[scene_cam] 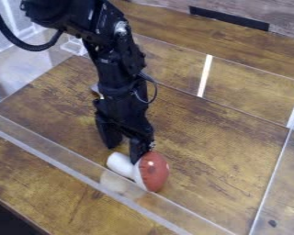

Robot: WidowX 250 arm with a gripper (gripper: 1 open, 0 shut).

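A black robot arm reaches down from the top left to its gripper [125,138], which is low over the wooden surface, just behind a white object with a red rounded end [150,172] lying near the clear front wall. The fingertips are dark and partly hidden, and whatever is under or behind the gripper is mostly covered by it.
Clear plastic walls [63,154] border the wooden work area [223,156] at front, back and right. The right part of the area is bare. A pale object at the left edge is partly cut off.
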